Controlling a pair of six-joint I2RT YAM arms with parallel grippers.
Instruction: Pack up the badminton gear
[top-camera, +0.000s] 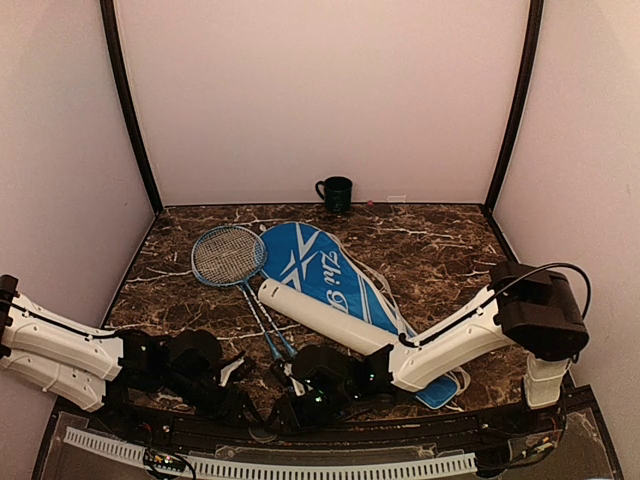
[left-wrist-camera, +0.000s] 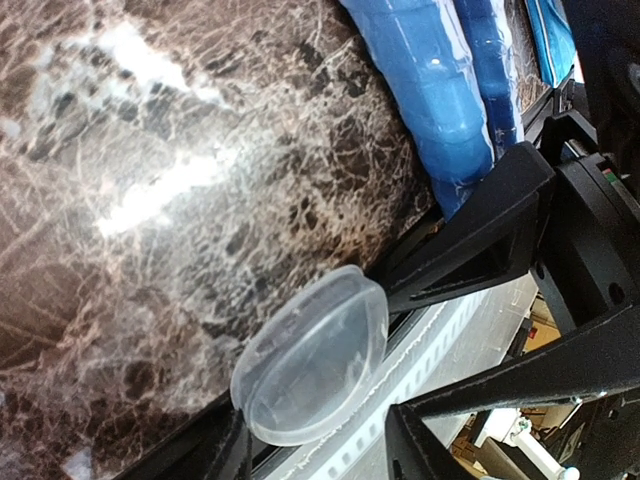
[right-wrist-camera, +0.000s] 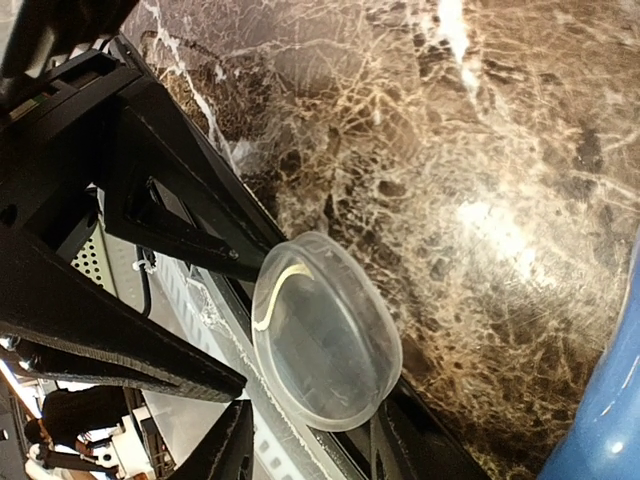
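A clear round lid (top-camera: 263, 435) sits at the table's front edge, between the two grippers. In the left wrist view the lid (left-wrist-camera: 315, 365) lies between my left gripper's (left-wrist-camera: 313, 435) spread fingers; the right gripper's upper finger (left-wrist-camera: 455, 245) reaches its edge. Seen from the right wrist, the same lid (right-wrist-camera: 330, 335) is framed by my right gripper's (right-wrist-camera: 312, 437) parted fingers. Whether any pad presses on it is unclear. Two blue rackets (top-camera: 228, 257), a white tube (top-camera: 320, 317) and a blue racket bag (top-camera: 312, 258) lie behind, the racket handles partly hidden by the right gripper.
A dark mug (top-camera: 337, 194) stands at the back wall. Free marble (top-camera: 430, 230) shows at the back right and along the left. Blue racket handles (left-wrist-camera: 430, 90) lie close to the fingers. The slotted front rail (top-camera: 270, 468) runs below both grippers.
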